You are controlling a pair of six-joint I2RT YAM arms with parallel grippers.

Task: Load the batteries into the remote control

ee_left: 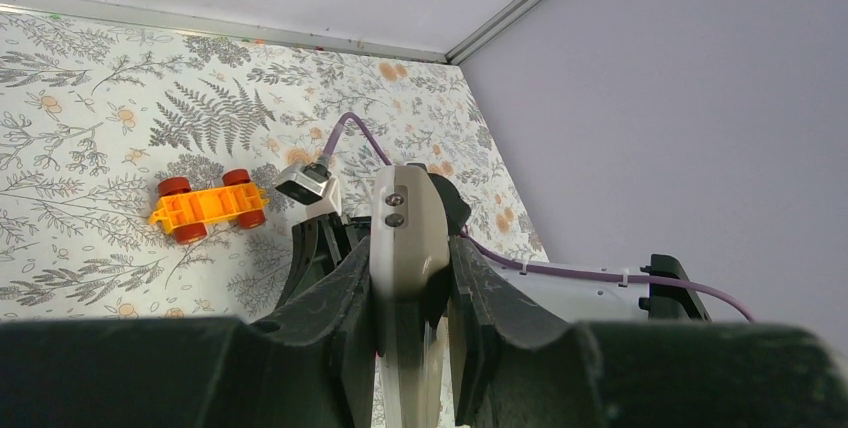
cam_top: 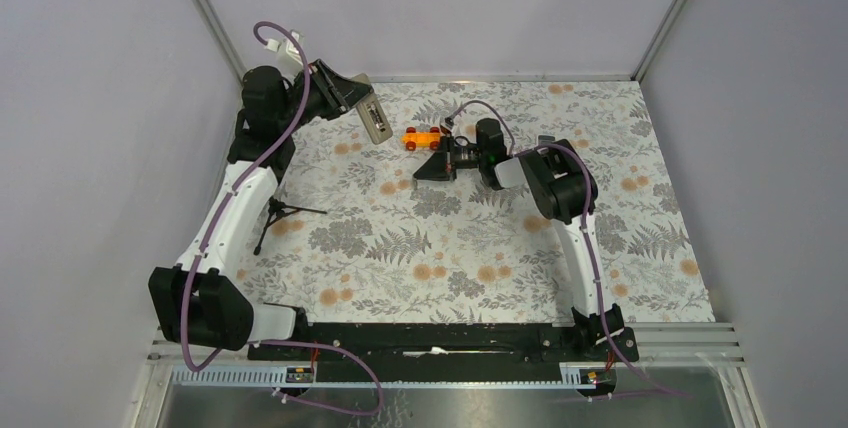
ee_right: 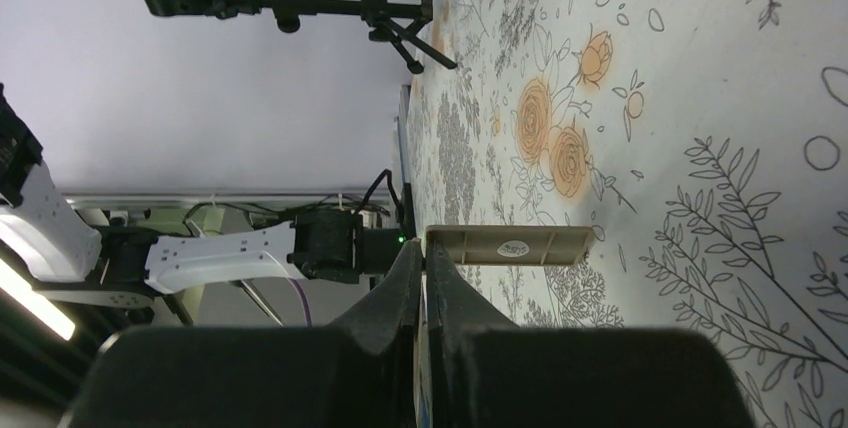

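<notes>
My left gripper [cam_top: 360, 96] holds the remote control [cam_top: 376, 120] raised at the upper left, its open battery compartment showing in the top view. In the left wrist view the remote [ee_left: 410, 228] stands upright between the fingers. My right gripper [cam_top: 420, 173] is shut lower down near the table's middle; at its fingertips in the right wrist view is a thin beige battery cover [ee_right: 508, 245] with ribs, apparently pinched. Whether batteries sit in the compartment is too small to tell.
An orange toy chassis with red wheels [cam_top: 421, 140] lies just behind my right gripper. A black stand [cam_top: 277, 212] is at the left edge. A small grey object [cam_top: 546, 139] is partly hidden behind the right arm. The front half of the patterned table [cam_top: 450, 268] is clear.
</notes>
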